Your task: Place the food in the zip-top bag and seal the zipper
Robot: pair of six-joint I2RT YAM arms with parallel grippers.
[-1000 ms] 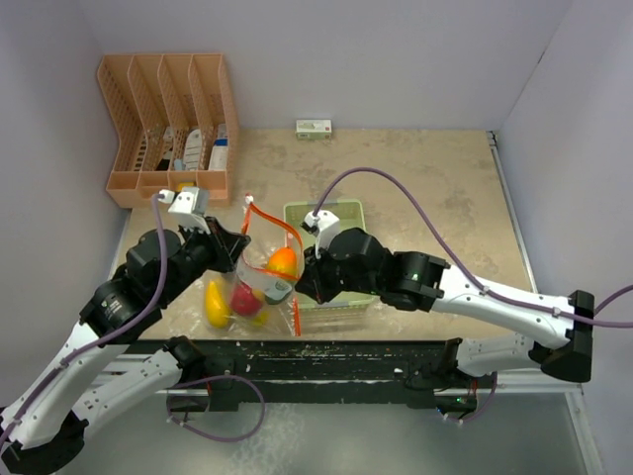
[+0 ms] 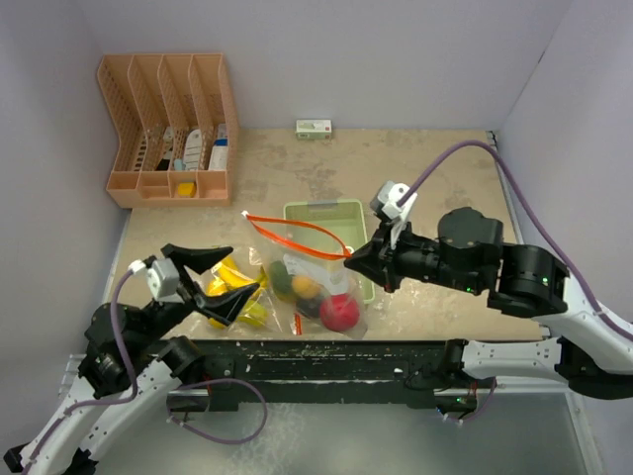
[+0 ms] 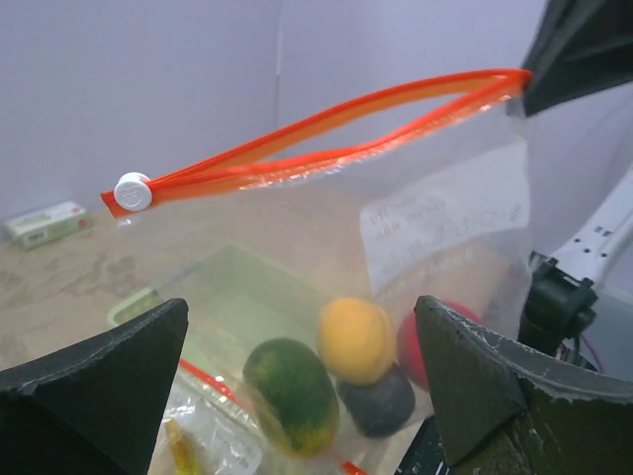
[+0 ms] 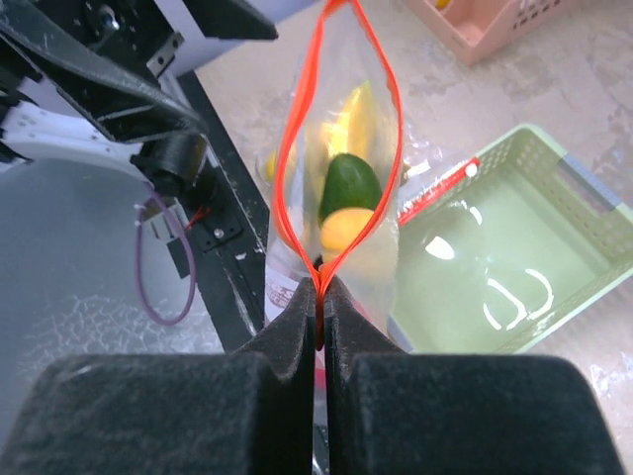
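Note:
A clear zip bag with an orange zipper [image 2: 297,223] holds a red item [image 2: 339,311], a yellow one [image 3: 355,336], a green one [image 3: 289,396] and a dark one [image 3: 381,404]. My right gripper [image 2: 350,259] is shut on the bag's zipper end, lifting it, as the right wrist view shows. My left gripper [image 2: 237,275] stands open left of the bag, with nothing between its fingers. More yellow food [image 2: 248,307] lies in a second bag beneath it.
A green basket [image 2: 321,209] sits behind the bag. A tan divided organiser [image 2: 168,181] is at back left, a small box [image 2: 314,129] at the back. The table is clear on the right.
My right gripper has moved right with the bag's end, drawing the bag along. My left gripper has left the bag, moved toward the front and opened. The food inside has shifted.

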